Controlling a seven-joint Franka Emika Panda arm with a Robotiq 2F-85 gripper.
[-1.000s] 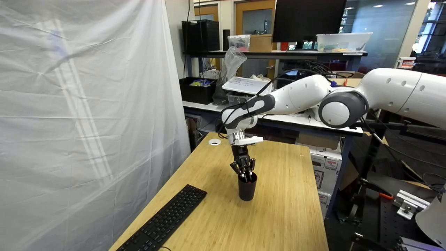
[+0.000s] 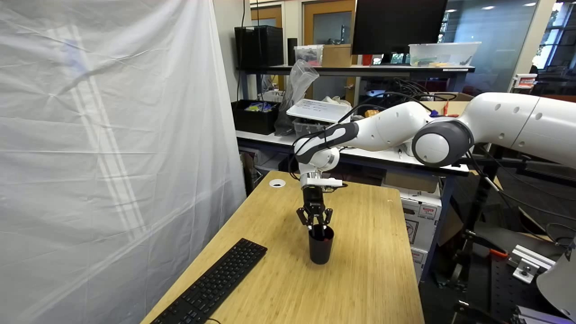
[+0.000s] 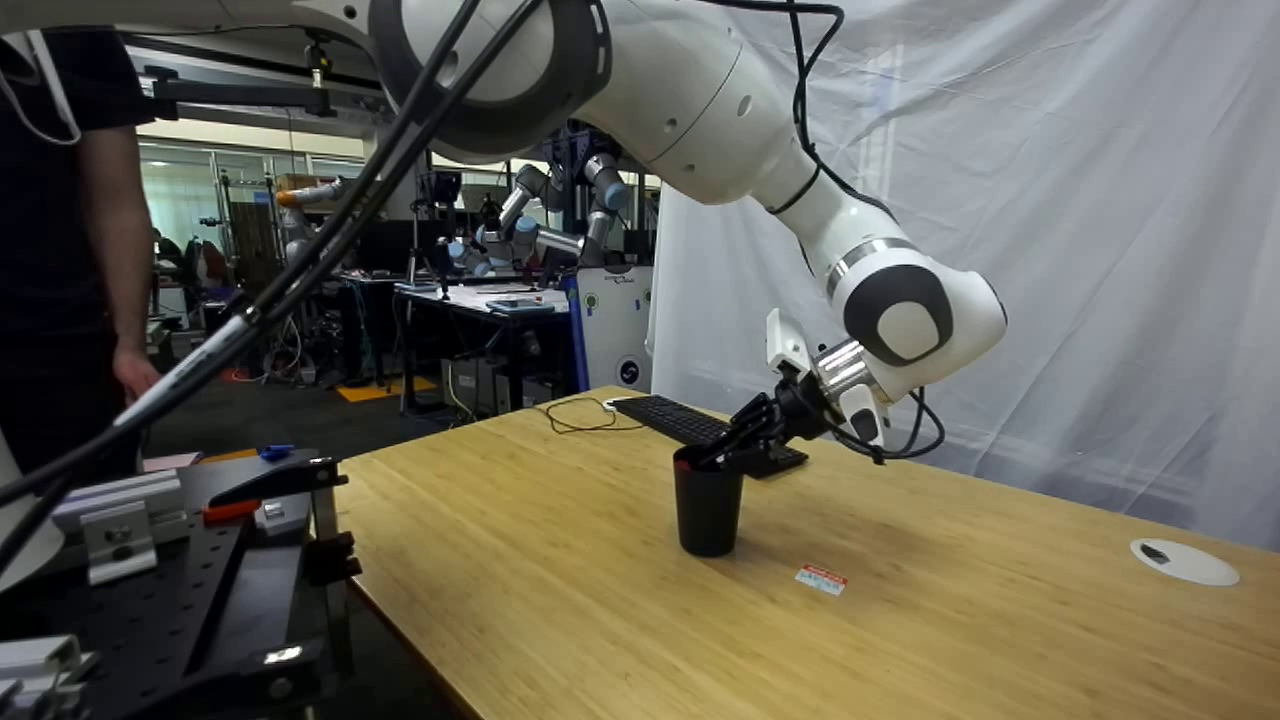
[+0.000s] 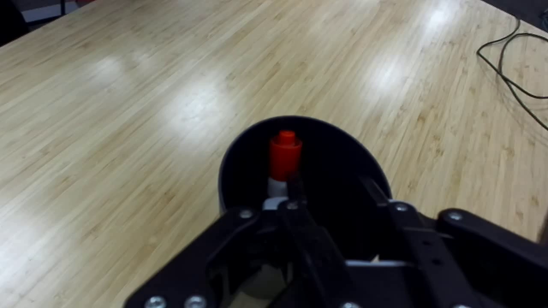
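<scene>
A black cup (image 2: pixel 321 250) stands upright on the wooden table. Inside it, a red-capped marker (image 4: pixel 285 156) with a white body sits slightly left of the cup's centre in the wrist view. My gripper points down into the cup's mouth, its fingers (image 4: pixel 313 241) apart. The left finger is close to the marker's white part; whether they touch I cannot tell. Nothing shows clasped between the fingers. In the second exterior view the fingers reach over the rim of the cup (image 3: pixel 708 510), and their tips are hidden inside.
A black keyboard (image 2: pixel 213 281) lies along the table's left side in the first exterior view. Beside the cup is a small red-and-white sticker (image 3: pixel 822 580). A white round grommet (image 3: pixel 1184 560) sits far off. Most of the tabletop (image 2: pixel 367 281) is bare.
The cup has shifted slightly toward the first exterior camera. My wrist has moved a little right and straightened, and the fingers look more spread than before.
</scene>
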